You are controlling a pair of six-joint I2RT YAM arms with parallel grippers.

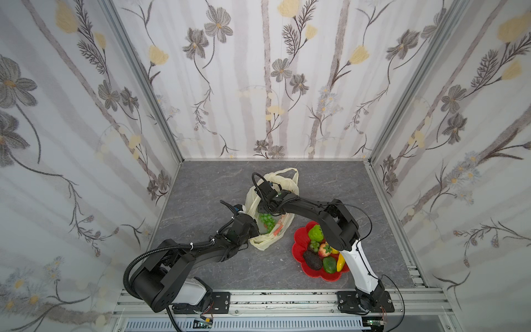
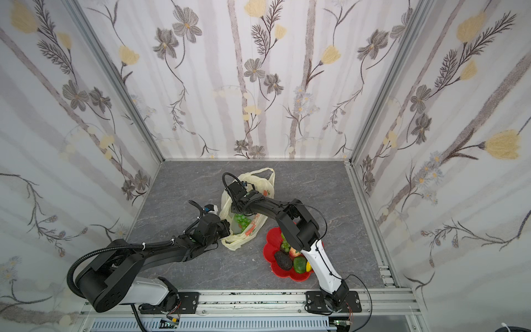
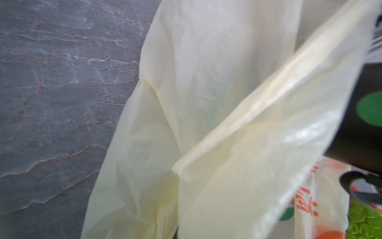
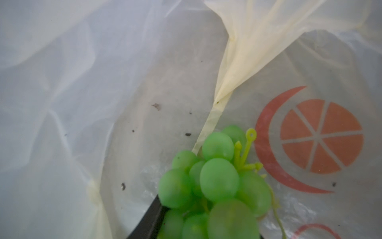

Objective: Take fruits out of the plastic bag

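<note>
A cream plastic bag lies open at the middle of the table. Inside it, green grapes fill the lower middle of the right wrist view, with my right gripper shut on them; a dark finger shows behind them. My left gripper is at the bag's left side, its fingertips out of clear sight; the bag's film fills much of the left wrist view, so whether the gripper is open or shut cannot be made out.
A red flower-shaped plate holding several fruits and vegetables stands right of the bag, under the right arm. The grey table is clear at the back left and back right.
</note>
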